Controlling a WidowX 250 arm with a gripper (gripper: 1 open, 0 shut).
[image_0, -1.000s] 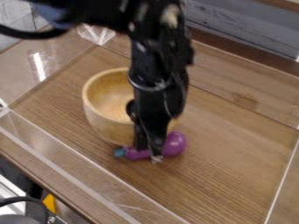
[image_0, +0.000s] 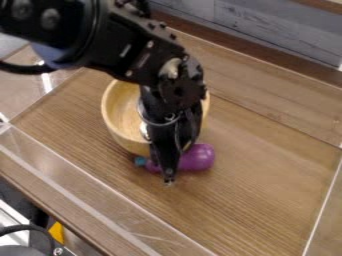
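Observation:
My black gripper (image_0: 168, 160) hangs from the top left over a yellow-orange bowl (image_0: 116, 110) and reaches down to a purple eggplant-like toy (image_0: 195, 158) with a teal tip, which lies at the bowl's near right side. The fingertips are at the toy, overlapping it from this view; the fingers look narrowed around it, though the contact is partly hidden. The arm covers much of the bowl's right part and interior.
The wooden tray floor (image_0: 254, 200) is clear to the right and in front. A pale wall (image_0: 267, 35) runs along the back, and a tray edge runs along the left and near side.
The arm came down and leftward over the bowl to the purple toy.

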